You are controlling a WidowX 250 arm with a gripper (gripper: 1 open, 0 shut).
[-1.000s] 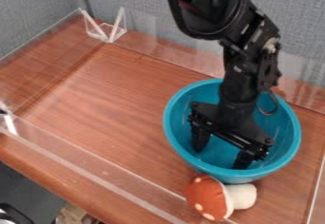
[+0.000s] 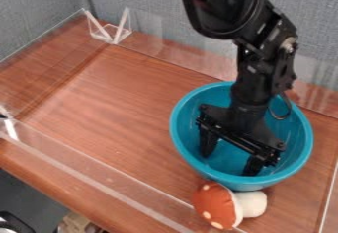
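My black gripper (image 2: 238, 146) reaches down from the top into a blue bowl (image 2: 189, 118) on the right side of the wooden table, its fingers low inside. It holds nothing: the dark fingers are apart, with only the bowl between them. A toy mushroom (image 2: 227, 205) with a red cap and white stem lies against the front of the bowl.
The table's left and middle (image 2: 106, 109) are clear. A clear plastic bracket (image 2: 106, 30) stands at the back left. Grey panels line the back and left, and a clear strip runs along the front-left edge.
My arm and gripper have shifted very slightly within the bowl; the bowl and mushroom look unchanged.
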